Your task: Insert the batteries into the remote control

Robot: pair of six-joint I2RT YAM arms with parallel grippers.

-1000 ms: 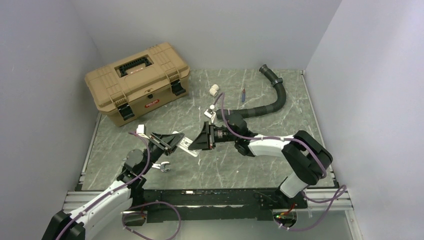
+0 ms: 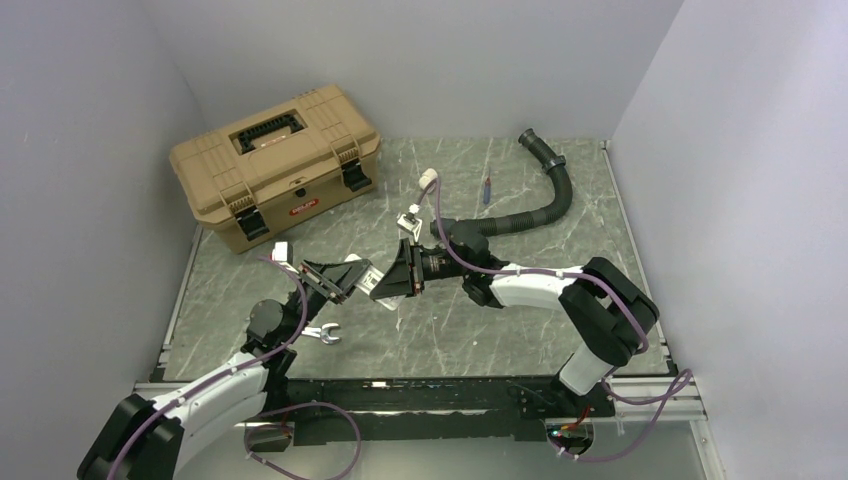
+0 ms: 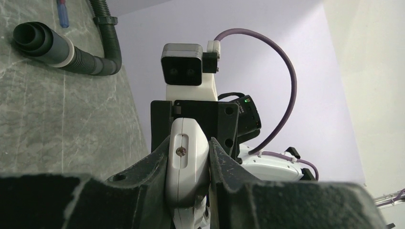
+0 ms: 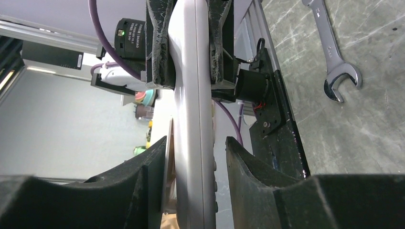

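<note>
The white remote control (image 2: 375,283) is held in the air between both grippers over the middle of the table. My left gripper (image 2: 350,275) is shut on one end; in the left wrist view its white rounded body (image 3: 187,162) sits between the fingers. My right gripper (image 2: 395,280) grips it from the other side; in the right wrist view the long white side (image 4: 193,119) runs between its fingers, up to the left gripper. I see no loose batteries, and the battery compartment's contents cannot be told.
A tan toolbox (image 2: 270,170) stands at back left. A black hose (image 2: 520,222), a small blue screwdriver (image 2: 487,190) and white fittings (image 2: 428,180) lie at the back. A wrench (image 2: 325,333) lies near the front left. The table's right front is clear.
Both arms have shifted very slightly, the right wrist's top a little toward the back, with the remote control still held between them.
</note>
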